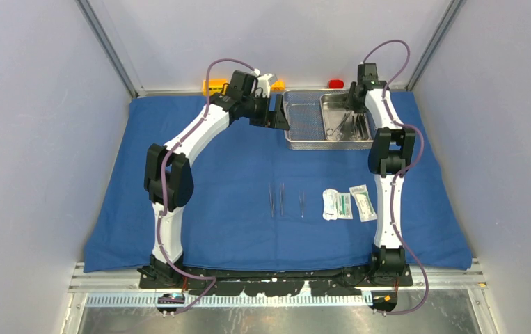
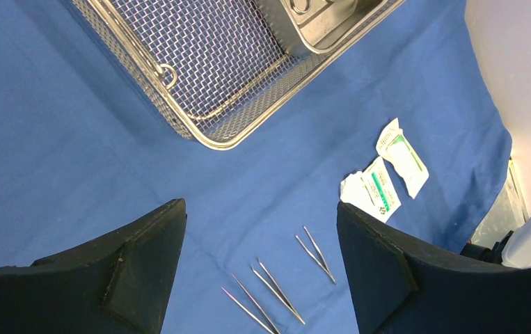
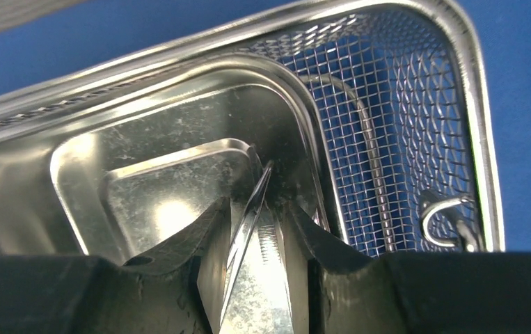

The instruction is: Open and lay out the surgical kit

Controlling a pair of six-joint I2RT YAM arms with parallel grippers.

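A steel tray (image 3: pixel 158 195) sits at the right end of the wire mesh basket (image 1: pixel 304 125), with several metal instruments (image 1: pixel 357 126) in it. Over that tray is my right gripper, open. The tip of a slender pointed instrument (image 3: pixel 248 217) shows in the gap between its fingers, and the rest runs out of sight below. My left gripper (image 1: pixel 279 115) stands open at the basket's left edge, nothing between its fingers. On the blue cloth lie three tweezers-like pairs, the left (image 1: pixel 272 200), middle (image 1: pixel 282 199) and right (image 1: pixel 302 204).
White-and-green packets (image 1: pixel 344 206) lie to the right of the tweezers, another packet (image 1: pixel 363 202) beside them. Yellow bins (image 1: pixel 215 86) and a red object (image 1: pixel 335 84) stand behind the cloth. The cloth's left side and centre front are bare.
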